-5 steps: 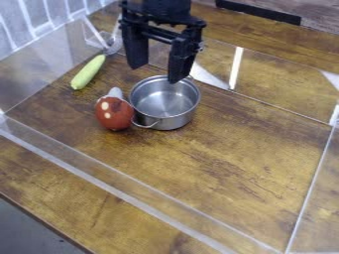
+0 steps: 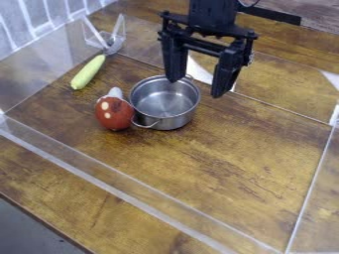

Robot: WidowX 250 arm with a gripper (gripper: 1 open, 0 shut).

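A black gripper [image 2: 199, 71] hangs open over the back right of a steel pot [image 2: 166, 111], with nothing visible between its fingers. A red, spotted toy [image 2: 114, 113] sits against the pot's left side, with a pale piece behind it. A yellow-green elongated object [image 2: 87, 72] lies at the back left, apart from the pot.
A clear plastic item [image 2: 106, 42] stands at the back left. Transparent panels border the wooden table [image 2: 225, 189]. The table's front and right are clear. A white patch shows behind the gripper.
The gripper has moved right, from above the pot's left and middle to over its back right. The pot, red toy and yellow-green object have not visibly moved.
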